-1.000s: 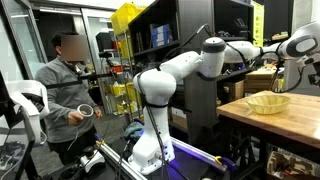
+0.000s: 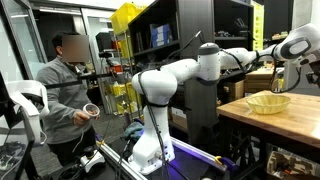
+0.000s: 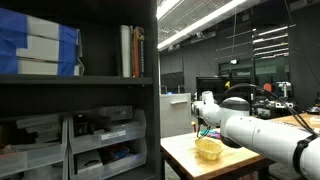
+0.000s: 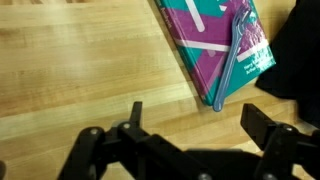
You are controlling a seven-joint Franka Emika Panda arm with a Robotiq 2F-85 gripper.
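Observation:
Over the wooden table, the wrist view shows my gripper open, its two black fingers wide apart and only bare tabletop visible between them. A teal and magenta book (image 4: 212,42) lies flat beyond the fingertips, towards the upper right. On its cover rests a long, slender blue plastic fork (image 4: 233,58), slanting with its lower end near the book's corner. A pale yellow basket (image 2: 268,103) stands on the table; its inside cannot be made out. In exterior view 2 the same basket (image 3: 209,148) is near the table's edge.
Bare wooden tabletop (image 4: 70,70) fills the left of the wrist view. Something black (image 4: 294,55) borders the book on the right. A dark shelf (image 3: 110,98) with plastic bins stands beside the table. A person (image 2: 68,95) stands at the left, away from the table.
The arm has shifted slightly, its elbow section now a little lower and further left in exterior view 1. The basket has stayed in place.

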